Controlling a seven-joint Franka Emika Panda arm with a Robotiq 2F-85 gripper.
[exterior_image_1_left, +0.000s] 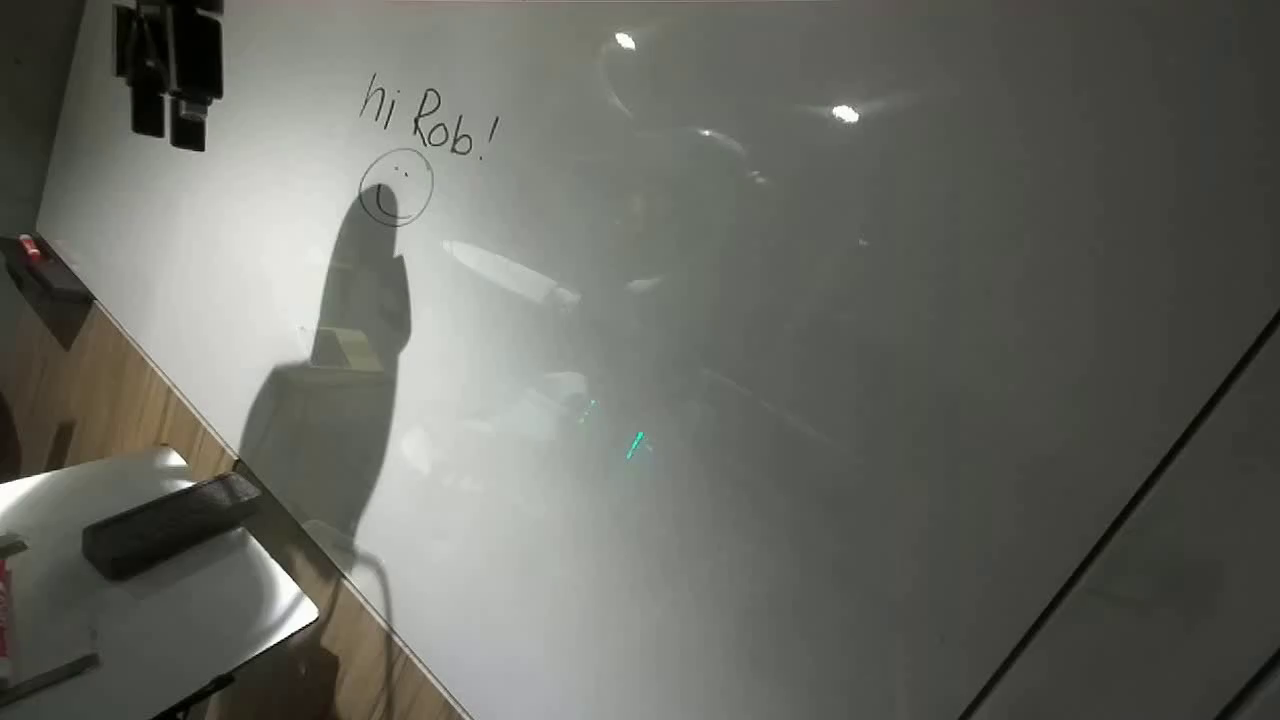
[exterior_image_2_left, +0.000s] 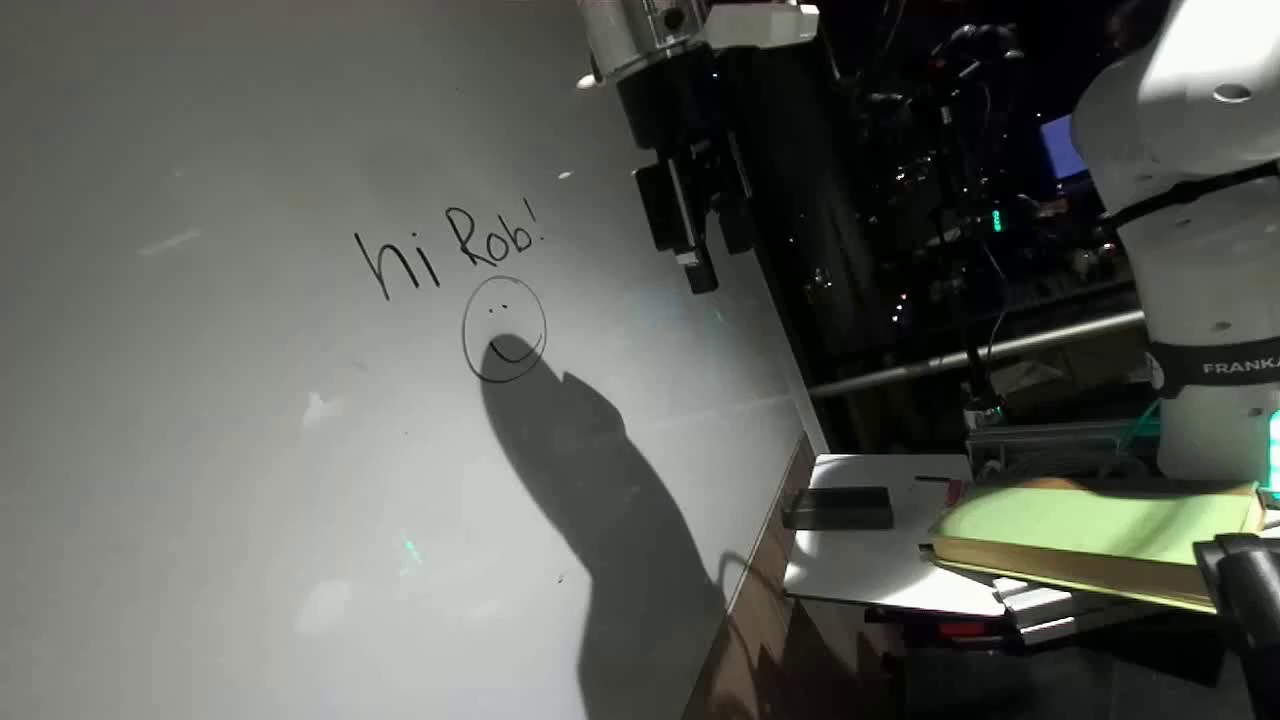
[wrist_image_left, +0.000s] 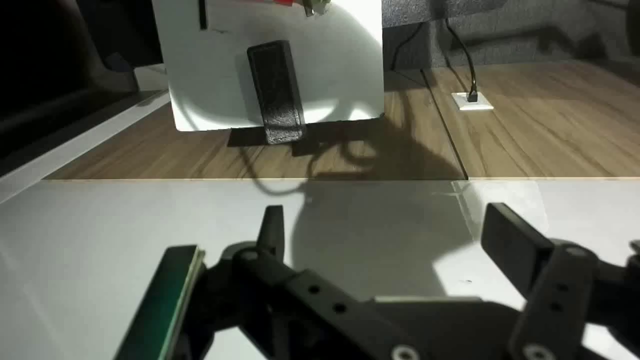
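My gripper stands open, its two dark fingers wide apart with nothing between them. In exterior view 2 the gripper (exterior_image_2_left: 710, 246) hangs in front of the whiteboard (exterior_image_2_left: 240, 480), up and to the right of the handwriting "hi Rob!" (exterior_image_2_left: 444, 246). Beneath those words is a drawn smiley face (exterior_image_2_left: 504, 278), partly under the arm's shadow. A black block (wrist_image_left: 273, 90), which looks like an eraser, lies on a small white table (wrist_image_left: 198, 78), its end reaching past the table's edge. It is well apart from the gripper.
A pale green book (exterior_image_2_left: 1080, 522) covers part of the small table. The robot's white arm base (exterior_image_2_left: 1212, 288) rises behind it. A wooden strip (wrist_image_left: 540, 132) with a cable mount (wrist_image_left: 472, 103) runs along the whiteboard. Most of the board's surface is clear.
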